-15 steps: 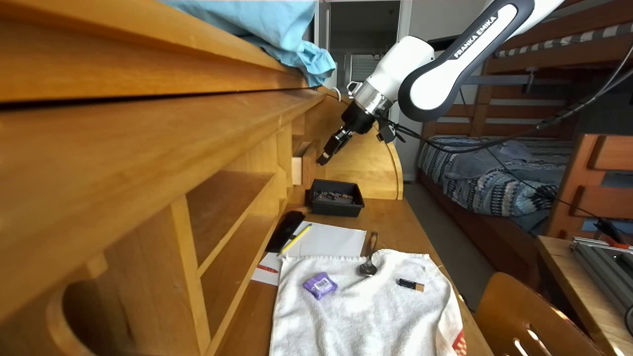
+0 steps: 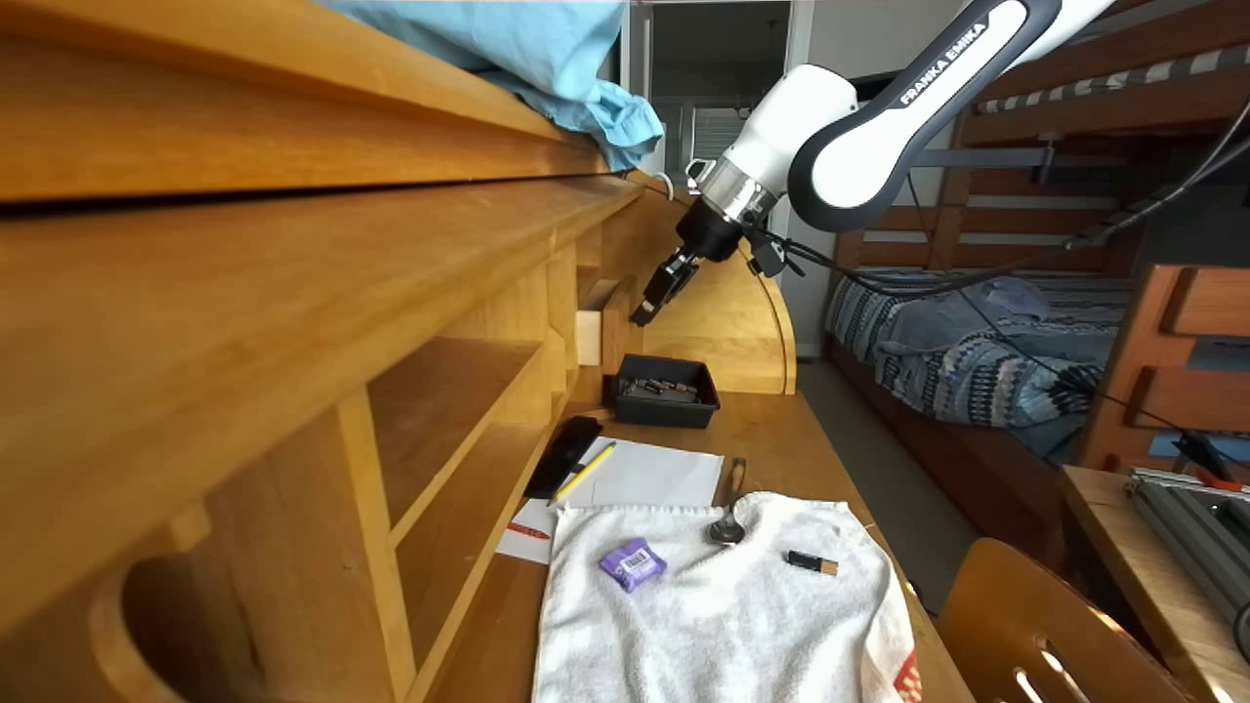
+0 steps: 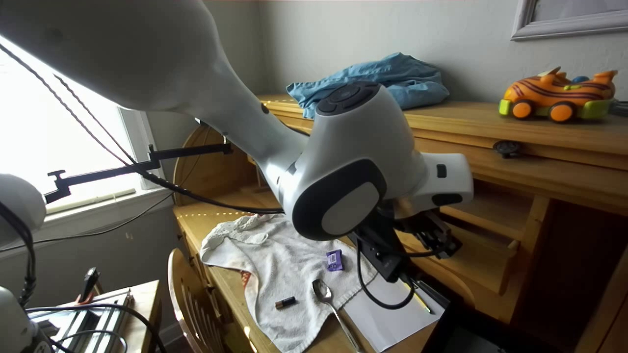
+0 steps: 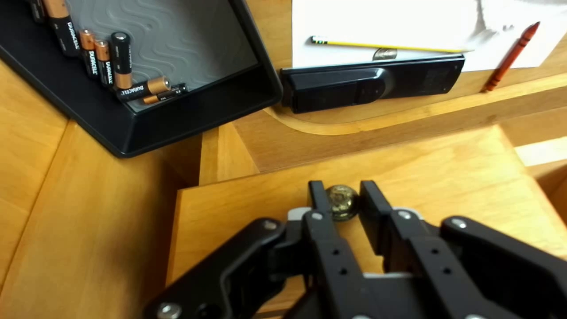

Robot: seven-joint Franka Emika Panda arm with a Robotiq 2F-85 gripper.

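Observation:
The small wooden drawer [image 2: 617, 326] stands partly pulled out of the desk hutch; its front [image 4: 441, 175] fills the lower part of the wrist view. A round brass-coloured knob [image 4: 344, 206] on that front sits between the two black fingertips of my gripper. The fingers are shut on the knob. In exterior view 1 the gripper [image 2: 642, 314] reaches down to the drawer front from the right. Exterior view 2 shows the drawer [image 3: 480, 256] out of its slot, with the arm partly covering the gripper.
Below the drawer, a black tray [image 2: 665, 406] holds several batteries. Close by lie a black remote-like object [image 4: 377, 82], a pencil [image 4: 393, 47] and a red crayon [image 4: 513, 56]. A white towel [image 2: 703, 633] bears a purple packet [image 2: 633, 564], a spoon [image 2: 727, 529] and a battery [image 2: 811, 562].
The drawer front has shifted slightly to the right in exterior view 1, farther out of the hutch. My gripper has moved a little the same way. The desk items have stayed put.

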